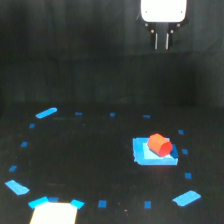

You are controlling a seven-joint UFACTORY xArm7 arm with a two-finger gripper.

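Observation:
High at the top of the camera view hangs my gripper [162, 47], its white body [163, 10] partly cut off by the frame edge. Its two thin dark fingers point down with a gap between them, and nothing shows in that gap. Far below, right of the middle of the dark table, a red-orange block [159, 145] rests on a blue and white square piece [140, 158]. From here I cannot tell whether that piece is a flat pad or a shallow tray. A wide space separates the fingers from the block.
Small blue tape marks [102, 204] dot the black table. Longer light blue strips lie at the left [17, 187] and right [186, 198]. A pale, bright object [53, 214] stands at the bottom left edge. The table's middle is clear.

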